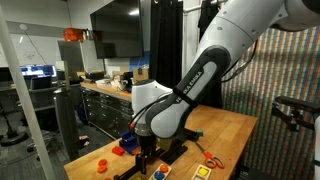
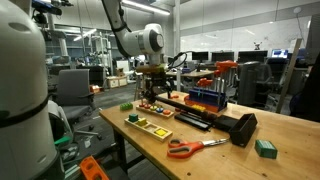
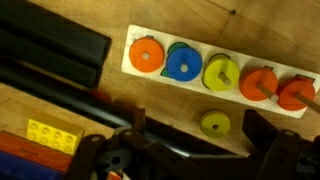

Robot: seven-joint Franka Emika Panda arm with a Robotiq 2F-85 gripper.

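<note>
My gripper is open above the table, its two fingers wide apart with nothing held. Below and between them in the wrist view lies a loose yellow disc (image 3: 215,124) with a hole. Just beyond it is a pale wooden peg board (image 3: 208,92). Along the board sit an orange disc (image 3: 146,55), a blue disc (image 3: 184,64), a yellow disc (image 3: 221,72) and two red-orange discs (image 3: 258,83) at the right. Pegs stand up through the right-hand discs; green pieces show under some others.
Black bars (image 3: 60,40), a yellow toy brick and the red edge of a blue tool box lie at the left in the wrist view. Exterior view 2 shows a second board (image 2: 148,127), red-handled scissors (image 2: 192,148), a black holder (image 2: 238,128) and a green block (image 2: 265,149).
</note>
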